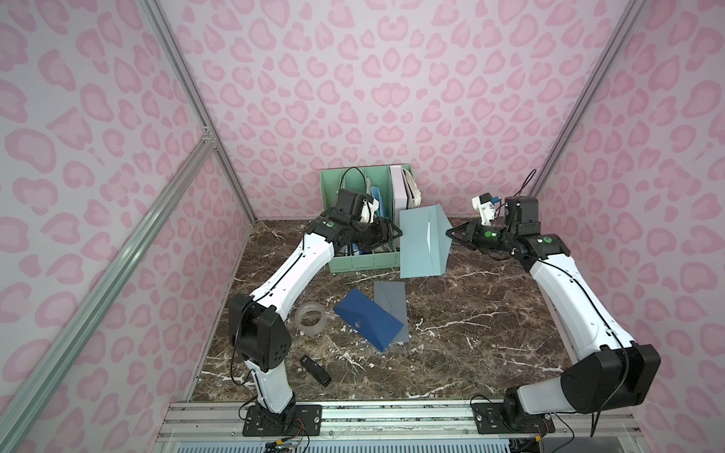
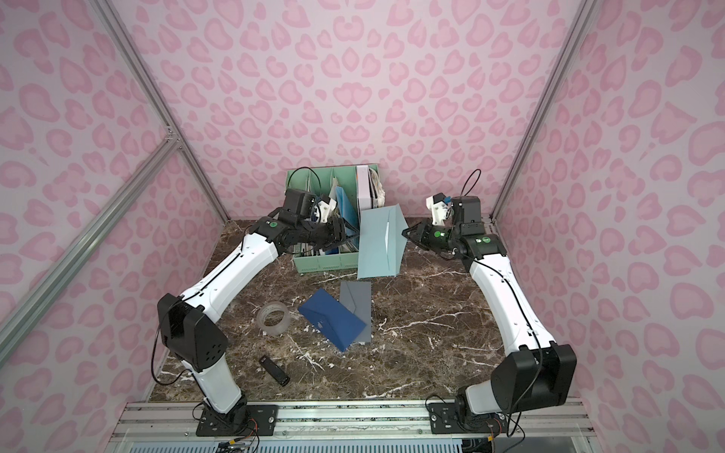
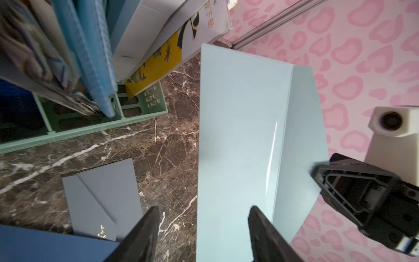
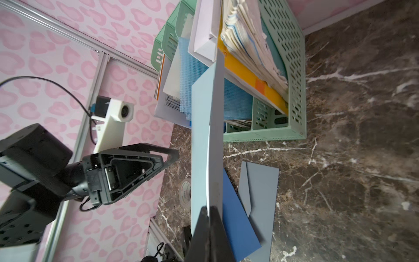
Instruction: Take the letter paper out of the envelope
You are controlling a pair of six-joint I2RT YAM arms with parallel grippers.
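Observation:
A light blue-green envelope [image 1: 423, 241] [image 3: 237, 148] hangs upright in the air, its flap standing out on the right, with a pale slit along its middle. My right gripper [image 1: 451, 232] is shut on the envelope at its right side. My left gripper [image 1: 392, 230] is open beside the envelope's left edge, its blurred fingers apart in the left wrist view. Whether paper sits inside the envelope cannot be seen clearly.
A green file organiser [image 1: 355, 264] full of books and folders stands behind. A dark blue envelope [image 1: 366, 317] lies over a grey one [image 1: 392, 290], beside a tape roll [image 1: 300, 317] and a black object [image 1: 315, 370]. The table's right part is clear.

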